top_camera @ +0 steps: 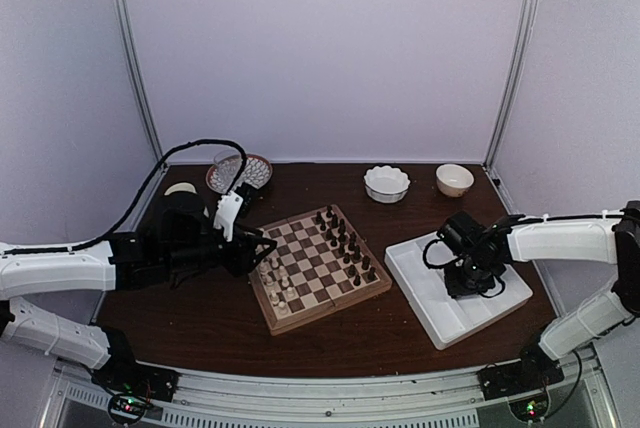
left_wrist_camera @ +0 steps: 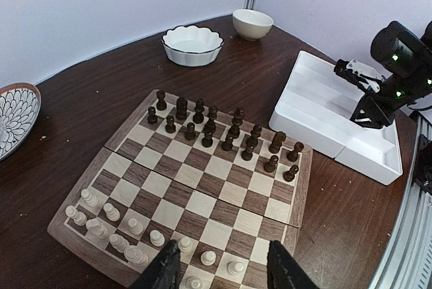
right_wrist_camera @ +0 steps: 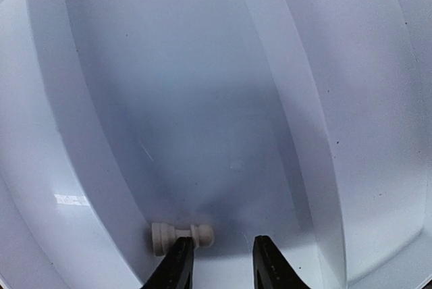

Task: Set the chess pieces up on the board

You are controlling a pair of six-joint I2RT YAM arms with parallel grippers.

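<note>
The wooden chessboard [top_camera: 310, 267] lies on the dark table, turned at an angle. Dark pieces [left_wrist_camera: 208, 138] stand in two rows along its far right side, and several white pieces [left_wrist_camera: 135, 255] along the near left. My left gripper hovers over the white side, its fingers apart and nothing between them. Inside the white tray [top_camera: 420, 310] a single white piece [right_wrist_camera: 162, 238] lies on its side against a divider wall. Close above it is my right gripper, open and empty; its left finger [right_wrist_camera: 177, 265] overlaps the piece's neck in view.
A scalloped white bowl [top_camera: 386, 185] and a cream bowl [top_camera: 454, 180] stand at the back right. At the back left is a patterned bowl [top_camera: 257, 170]. Bare table surrounds the board, and raised walls divide the tray.
</note>
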